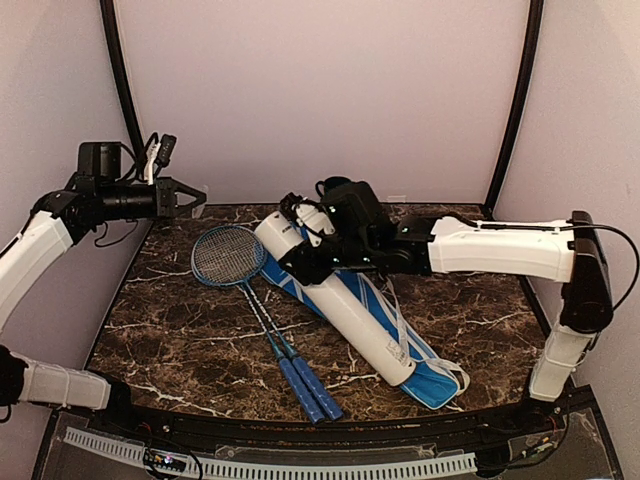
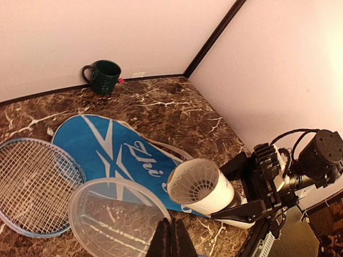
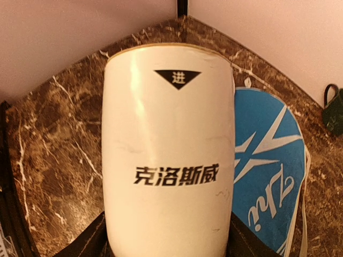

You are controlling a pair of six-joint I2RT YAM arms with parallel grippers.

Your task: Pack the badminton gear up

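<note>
My right gripper [image 1: 303, 247] is shut around the upper part of a white shuttlecock tube [image 1: 345, 320], which slants in the air above the blue racket bag [image 1: 433, 388]. In the left wrist view the tube's end [image 2: 182, 176] is uncovered, and what looks like a shuttlecock [image 2: 202, 190] shows inside. A thin, translucent round lid [image 2: 120, 217] is pinched at its edge by my left gripper, which is shut and apart from the tube at the upper left. Two rackets [image 1: 228, 254] lie left of the bag, blue handles [image 1: 310, 388] toward the front.
A dark green mug [image 2: 103, 76] stands at the back wall; in the top view the right arm mostly hides it. White bag straps [image 1: 402, 325] lie loose along the bag. The marble table [image 1: 150, 340] is bare at the left front and right.
</note>
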